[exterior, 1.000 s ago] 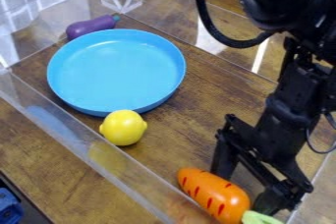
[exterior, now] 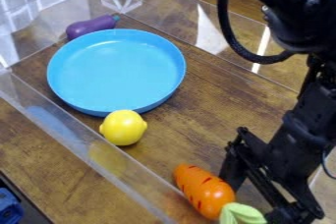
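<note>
An orange toy carrot point(exterior: 203, 191) with pale green leaves point(exterior: 243, 214) lies at the bottom of the view, near the clear wall. My black gripper point(exterior: 256, 174) is low at the right, right beside the carrot, its fingers open around the carrot's right side and leafy end; whether they touch it cannot be told. The far finger is partly hidden by the gripper body.
A blue plate point(exterior: 114, 71) sits at upper left, with a purple eggplant point(exterior: 89, 28) behind it. A yellow lemon point(exterior: 124, 128) lies below the plate. Clear walls border the wooden surface; bare wood is around the centre.
The carrot has shifted slightly left and upward in the view, its leaves now more visible. The gripper and arm have moved slightly.
</note>
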